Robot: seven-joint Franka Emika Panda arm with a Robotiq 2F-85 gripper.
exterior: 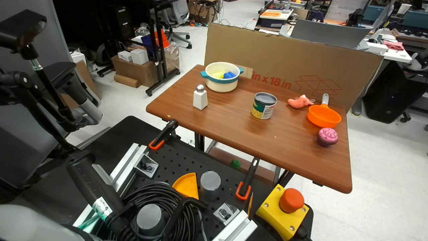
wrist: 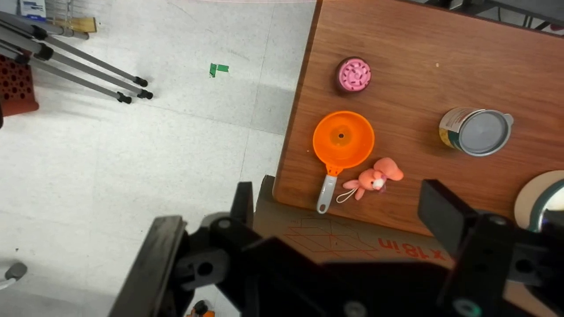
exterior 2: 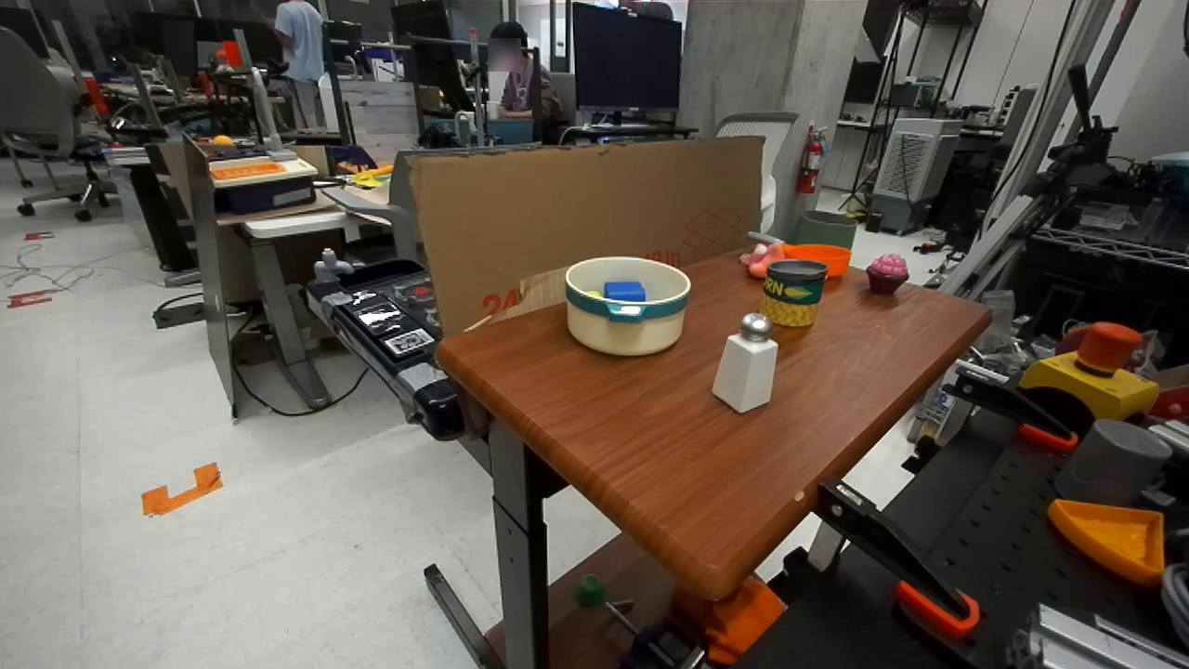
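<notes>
My gripper stands open in the wrist view, its two dark fingers wide apart with nothing held between them. Beyond the gap, on the wooden table (exterior: pixel 224 120), lie an orange strainer (wrist: pixel 359 150) with a grey handle and a pink plush toy (wrist: pixel 372 179). A pink-topped cupcake (exterior: pixel 327 137) sits near the table's right end. The corn can (exterior: pixel 263 106) is upright at mid-table. Toward the left are a white shaker (exterior: pixel 200 98) with a metal top and a cream pot (exterior: pixel 221 85), which holds a blue piece (exterior 2: pixel 624 291) and something yellow. Neither exterior view shows the gripper.
A cardboard panel (exterior: pixel 289 60) stands along the table's back edge. Clamps, coiled cable and a yellow box with a red button (exterior: pixel 291 200) occupy the black base (exterior: pixel 168 160) in front. Bare wood runs along the table's front.
</notes>
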